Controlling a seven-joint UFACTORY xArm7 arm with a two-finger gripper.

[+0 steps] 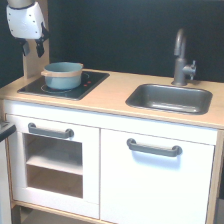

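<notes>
At the top left, my gripper point(33, 48) points down, high above the left end of the counter. Its dark fingers point(41, 47) stand apart with nothing visible between them. A blue-grey pot point(64, 80) sits on the black cooktop point(93, 80), to the right of the gripper and lower down. The inside of the pot is mostly hidden by its rim.
A grey sink point(170, 98) is set into the right side of the wooden counter point(117, 88), with a tall faucet point(180, 60) behind it. Bare counter lies between cooktop and sink. White cabinet doors point(150, 180) with dark handles are below.
</notes>
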